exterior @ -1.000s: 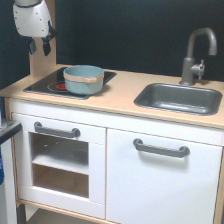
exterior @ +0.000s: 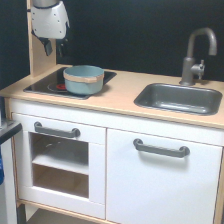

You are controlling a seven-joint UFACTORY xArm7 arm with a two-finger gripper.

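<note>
A teal pot (exterior: 88, 84) with light tan handles rests upright on the dark hob (exterior: 62, 93), on its right side. My gripper (exterior: 54, 48) hangs at the upper left, above and behind the pot and clear of it. Its two dark fingers stand apart, and nothing shows between them, so it is open. The inside of the pot is mostly hidden from this angle.
A grey sink (exterior: 180, 98) with a tall faucet (exterior: 192, 60) is set into the right of the wooden counter (exterior: 122, 92). Below are a white oven door (exterior: 60, 150) and a cupboard door (exterior: 160, 185). Bare counter lies between pot and sink.
My gripper has moved to the right, closer to the pot. The pot has stayed where it was on the hob.
</note>
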